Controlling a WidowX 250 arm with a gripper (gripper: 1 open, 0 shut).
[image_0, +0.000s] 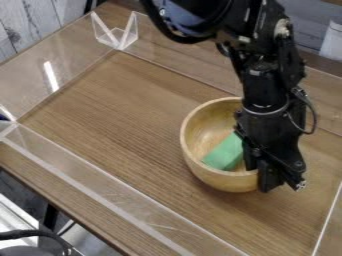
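A wooden bowl (202, 127) sits on the right side of the wooden table, tilted slightly, with a green object (225, 152) inside it. My black gripper (265, 175) reaches down from the top over the bowl's right side, its fingers low at the near right rim. It appears shut on that rim, though the fingertips are partly hidden by the gripper's body and the bowl.
The table (107, 120) is bare to the left of the bowl. Clear plastic edging runs along its borders, with a small clear corner piece (118, 32) at the back left. Cables lie off the lower left edge.
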